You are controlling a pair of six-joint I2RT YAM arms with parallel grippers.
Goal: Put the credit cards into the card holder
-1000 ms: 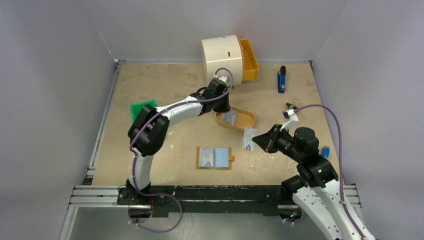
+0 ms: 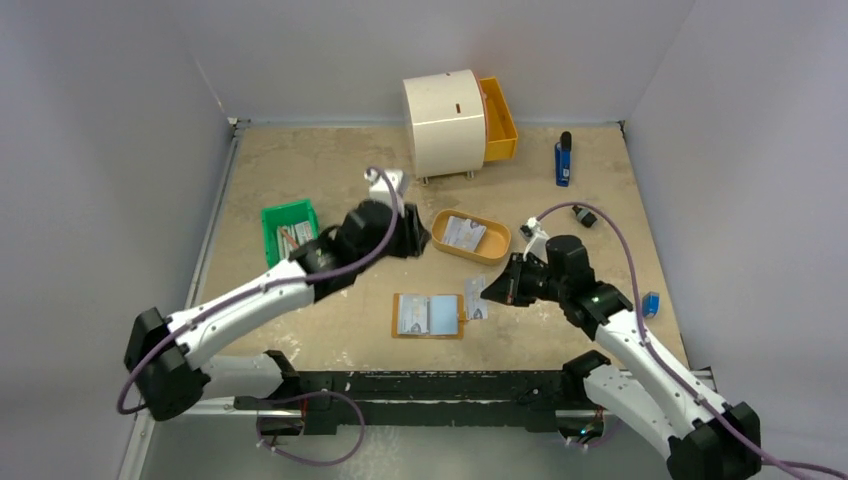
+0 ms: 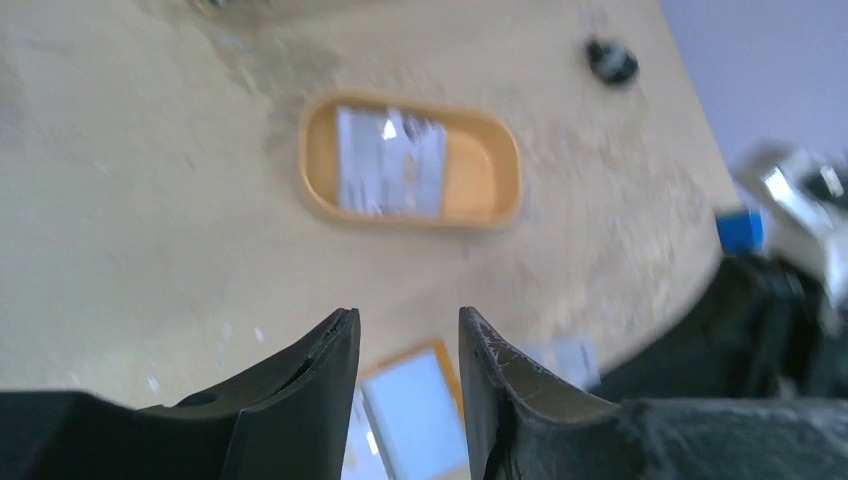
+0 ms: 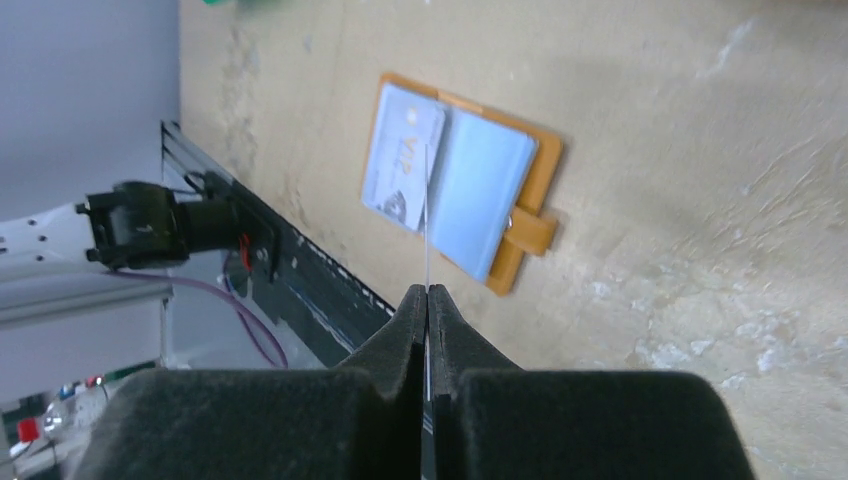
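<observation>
The open card holder (image 2: 398, 335) lies near the table's front, tan-edged with a side tab. In the right wrist view, a VIP-printed card (image 4: 403, 165) fills its left side and a pale blue panel (image 4: 482, 180) its right. My right gripper (image 2: 490, 295) is shut on a credit card (image 2: 475, 298), just right of the holder; the card (image 4: 427, 220) shows edge-on as a thin line. Two overlapping cards (image 3: 390, 165) rest in the left part of the oval tan tray (image 3: 485, 217). My left gripper stands open and empty, raised left of the tray.
A green basket (image 2: 287, 212) with cards or papers inside sits at the left. At the back stand a white drum (image 2: 443, 125) with an orange bin (image 2: 500, 120) and a blue tool (image 2: 563, 160). A small blue item (image 2: 651, 304) lies at the right edge.
My left gripper has moved away from the tray, left and toward the front, and the tray's cards have spread slightly. The right gripper has carried its card left and forward toward the holder.
</observation>
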